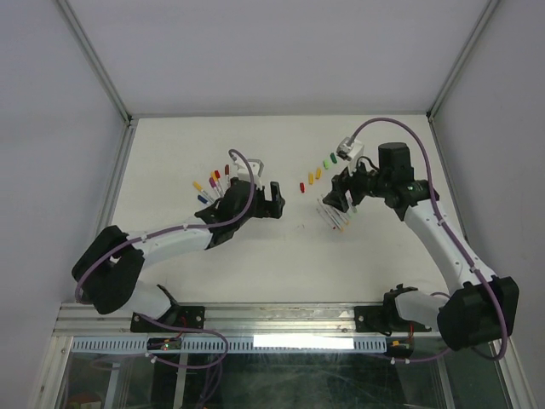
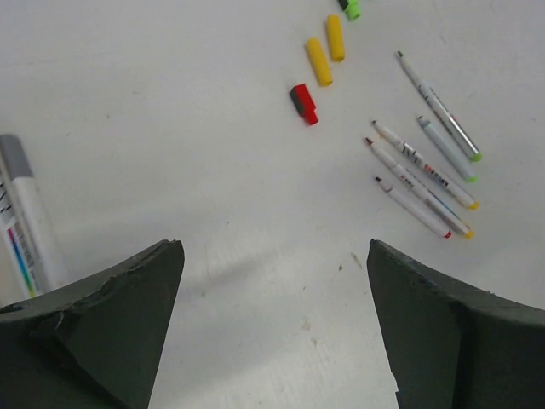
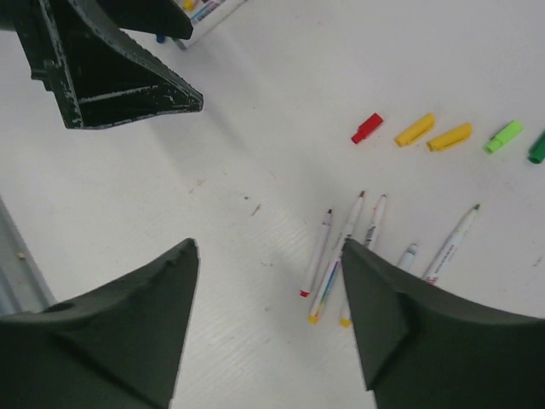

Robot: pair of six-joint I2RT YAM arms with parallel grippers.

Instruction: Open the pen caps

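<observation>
My left gripper (image 1: 269, 201) is open, empty, above the table beside the left group of pens (image 2: 34, 221). My right gripper (image 1: 347, 191) is open, empty, over the right group of uncapped pens (image 3: 341, 254), whose bare tips point toward the back. Loose caps lie in a row behind them: a red cap (image 3: 368, 127), yellow caps (image 3: 415, 129), a light green cap (image 3: 504, 135) and a dark green cap (image 3: 538, 146).
The white table (image 1: 281, 264) is clear at the front and in the middle. The left gripper's black fingers also appear at the upper left of the right wrist view.
</observation>
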